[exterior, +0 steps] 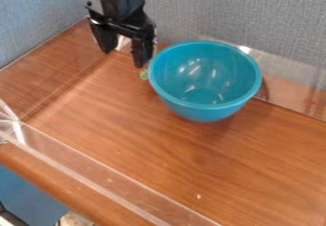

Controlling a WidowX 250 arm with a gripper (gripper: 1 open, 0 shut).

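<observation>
My black gripper (125,49) hangs at the top centre-left of the camera view, its two fingers spread open with nothing seen between them. To its right a turquoise bowl (204,101) stands upright on the wooden surface, empty apart from glints of light. A small yellow-green object (145,74) peeks out at the bowl's left side, partly hidden and too small to identify.
The wooden surface (152,163) is clear in front and on the left. Clear plastic edging runs along the front left and behind the bowl. Grey textured walls (254,15) close off the back and left.
</observation>
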